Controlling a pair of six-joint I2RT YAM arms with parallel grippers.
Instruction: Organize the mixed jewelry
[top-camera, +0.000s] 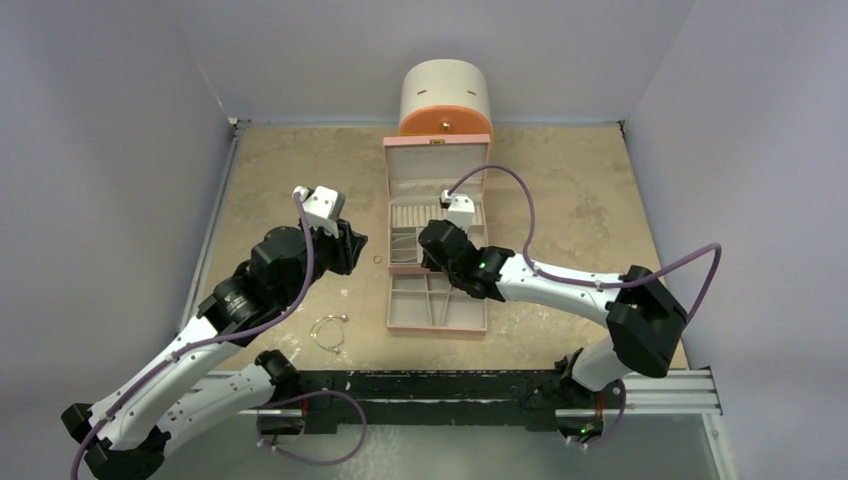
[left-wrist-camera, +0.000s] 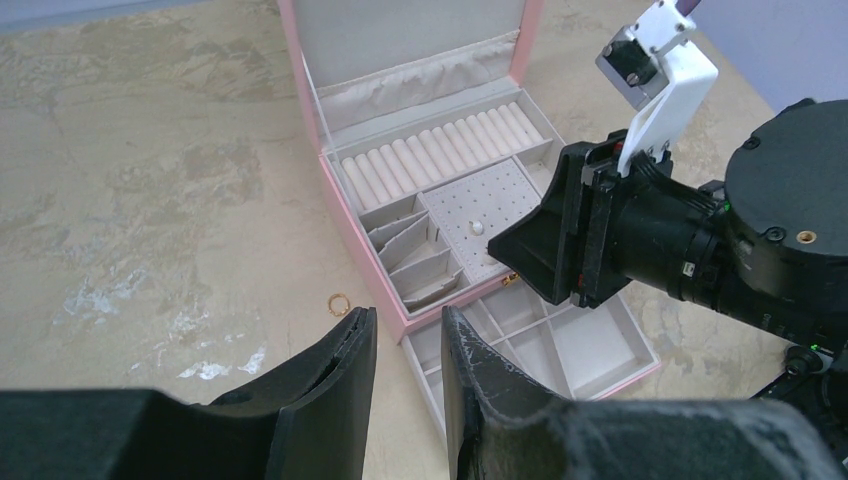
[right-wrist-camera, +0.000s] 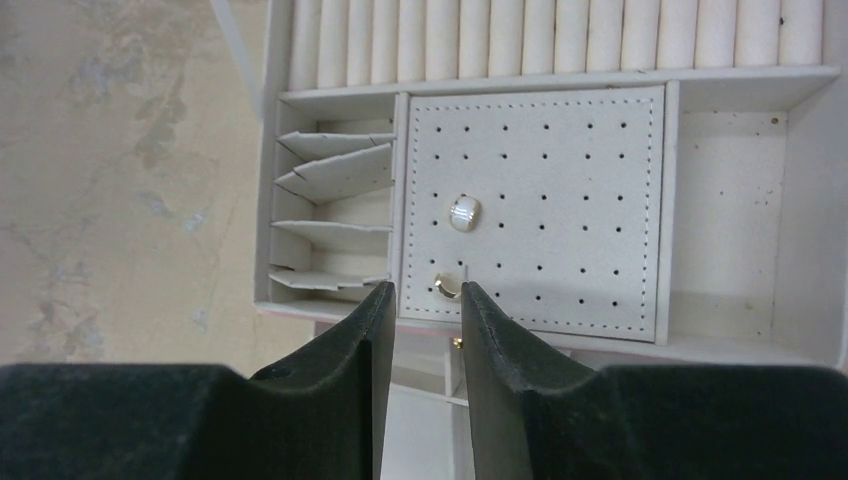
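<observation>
The pink jewelry box (top-camera: 437, 330) stands open, lid up at the back and front drawer out. On its dotted panel (right-wrist-camera: 560, 200), a silver earring-like piece (right-wrist-camera: 464, 212) and a small gold piece (right-wrist-camera: 447, 287) sit toward the left side. My right gripper is open above the panel's lower left, its fingertips beside the gold piece and nothing visibly held. Left of the box, a thin gold ring (left-wrist-camera: 339, 304) lies on the table. My left gripper hangs over that side, fingers apart and empty. A silver bracelet (top-camera: 315, 333) with ball ends lies at front left.
Behind the lid stands a cream container (top-camera: 445, 85) with an orange front. The box also has ring rolls (left-wrist-camera: 440, 150), divided slots (right-wrist-camera: 340, 180) and drawer compartments (left-wrist-camera: 600, 345). The table to the right of the box is clear apart from the right arm.
</observation>
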